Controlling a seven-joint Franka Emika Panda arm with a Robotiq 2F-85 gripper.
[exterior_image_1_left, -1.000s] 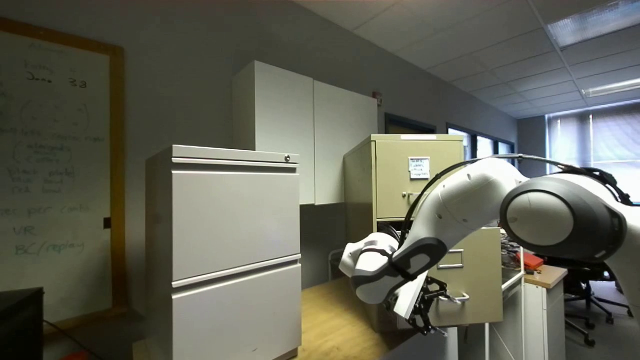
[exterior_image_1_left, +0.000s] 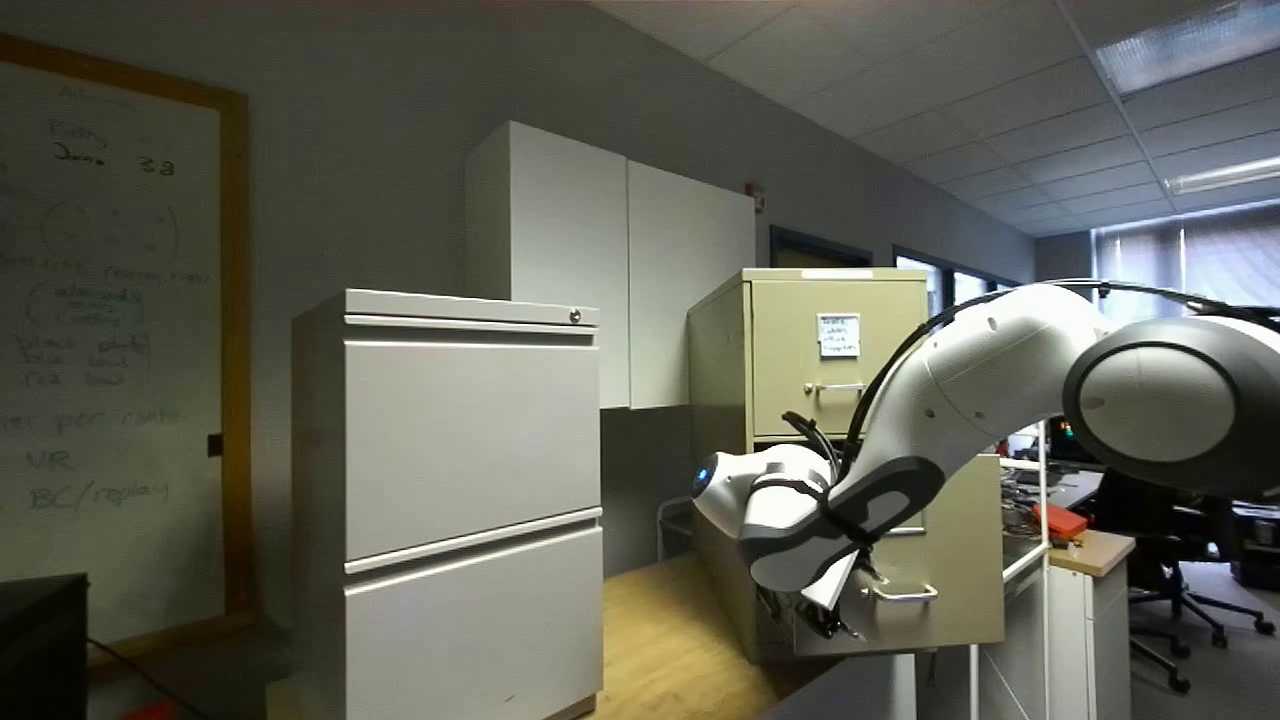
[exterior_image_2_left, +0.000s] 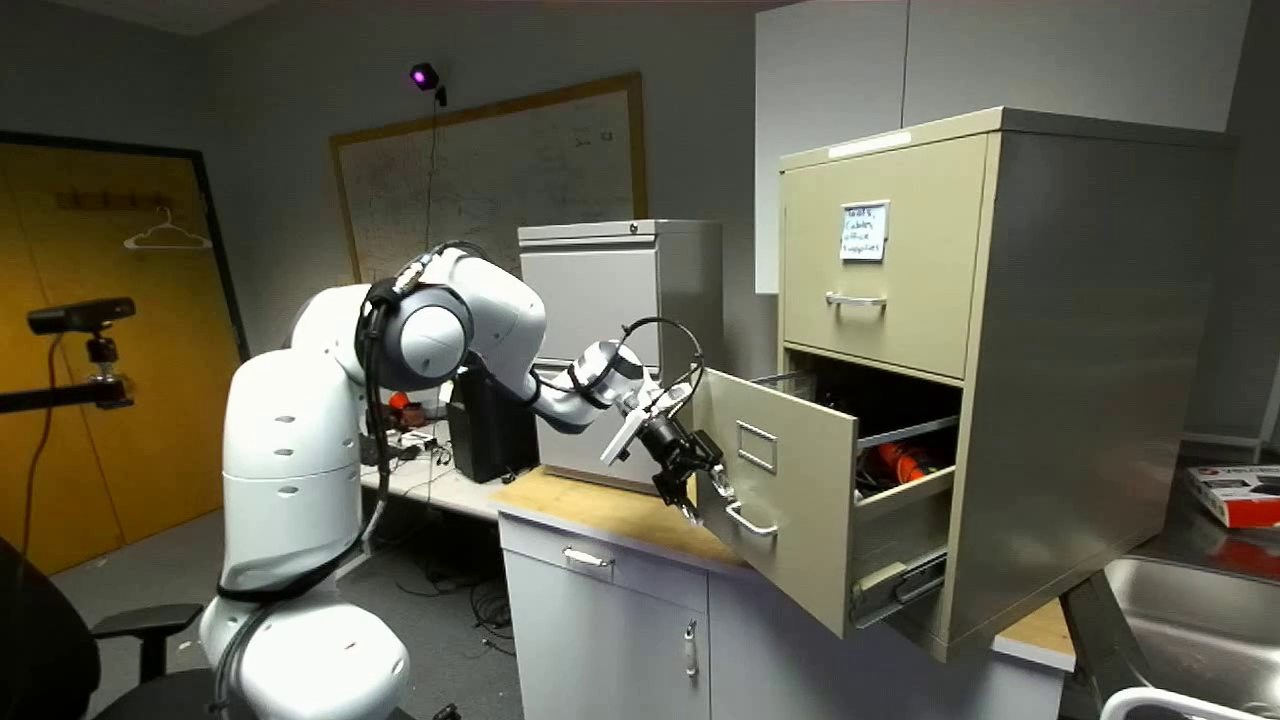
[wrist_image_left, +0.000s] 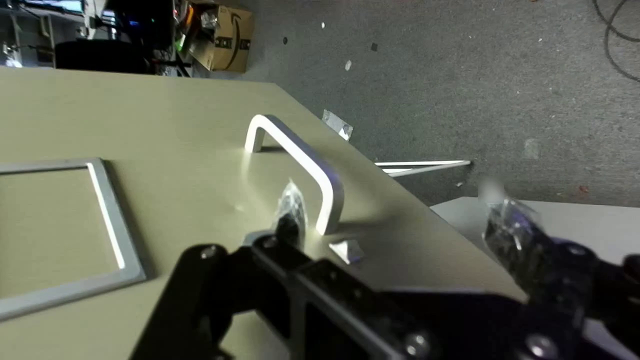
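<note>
The beige cabinet's lower drawer (exterior_image_2_left: 786, 564) is pulled out, with a silver bar handle (exterior_image_2_left: 752, 523) on its front. In exterior view 2, my black gripper (exterior_image_2_left: 708, 502) is beside the drawer front, close to the handle. The wrist view shows my gripper open, its fingers wide apart. One fingertip (wrist_image_left: 291, 204) is at the near end of the handle (wrist_image_left: 303, 159), on the label-frame side; contact cannot be told. Past the drawer's edge is the other fingertip (wrist_image_left: 504, 219). Exterior view 1 shows the gripper (exterior_image_1_left: 822, 618) only partly, low before the drawer (exterior_image_1_left: 960, 552).
Orange and dark items (exterior_image_2_left: 902, 462) lie inside the drawer. Above it, the upper drawer (exterior_image_2_left: 882, 264) is closed. A grey cabinet (exterior_image_1_left: 468, 456) stands on the wooden counter (exterior_image_1_left: 654, 624). A sink (exterior_image_2_left: 1200, 624) lies to the right in exterior view 2.
In exterior view 1, the forearm and wrist have shifted right and the hand has turned, so less of the gripper shows. The drawer looks unmoved.
</note>
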